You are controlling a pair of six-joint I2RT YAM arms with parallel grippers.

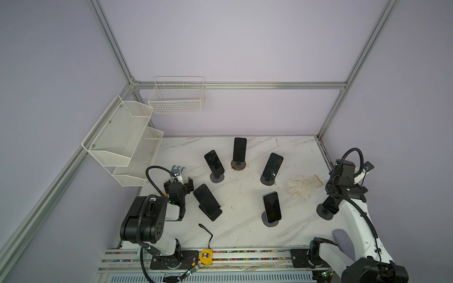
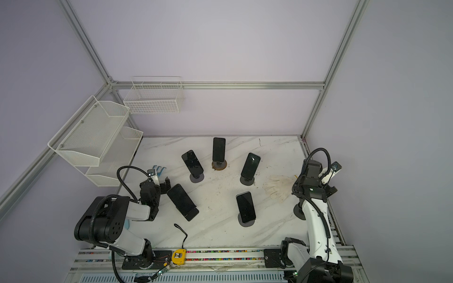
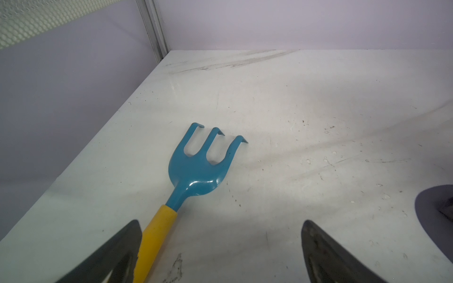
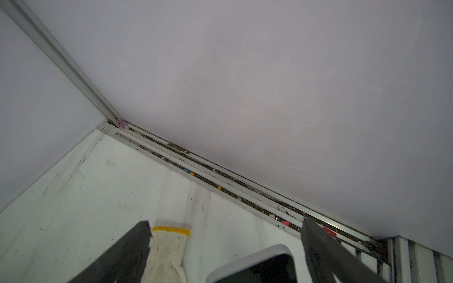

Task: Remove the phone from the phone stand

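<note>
Several black phones stand on round dark stands across the table, among them a back phone point(image 1: 239, 150), a left-back phone point(image 1: 214, 162), a right-back phone point(image 1: 273, 166), a front-left phone point(image 1: 206, 200) and a front phone point(image 1: 271, 207). Under my right gripper another phone point(image 4: 257, 269) on a stand point(image 1: 324, 212) shows only its upper edge, in view between the parted fingers; I cannot tell how far below them it is. That gripper is open. My left gripper, open and empty, hovers left of the front-left phone.
A blue rake point(image 3: 195, 172) with a yellow handle lies below the left gripper. White gloves point(image 1: 302, 187) rest right of centre; a yellow tape measure point(image 1: 206, 256) sits at the front edge. Wire shelves point(image 1: 122, 136) hang on the left wall. The table's middle is clear.
</note>
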